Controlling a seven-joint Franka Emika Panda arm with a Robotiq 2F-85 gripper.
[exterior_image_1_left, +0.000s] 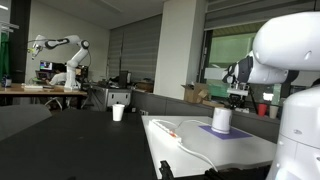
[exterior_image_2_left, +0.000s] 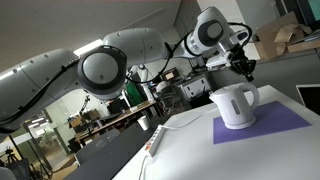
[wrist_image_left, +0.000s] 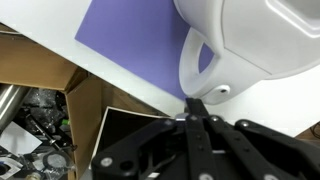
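A white jug-like kettle (exterior_image_2_left: 237, 105) with a side handle stands upright on a purple mat (exterior_image_2_left: 284, 119). In the wrist view its rounded handle (wrist_image_left: 196, 70) points toward my fingers, with a small grey button (wrist_image_left: 224, 89) near the base of the handle. My gripper is shut, with nothing visible between its fingers. In exterior view 2 the gripper (exterior_image_2_left: 248, 76) hangs just above and behind the kettle's handle side. The wrist view shows the fingertips close to the handle; whether they touch it cannot be told.
A white power strip (exterior_image_2_left: 154, 141) with its cable lies on the white table (exterior_image_2_left: 190, 160). An open cardboard box (wrist_image_left: 88, 120) and a dark flat panel (wrist_image_left: 118, 139) are beyond the mat. A white cup (exterior_image_1_left: 118, 112) stands farther off.
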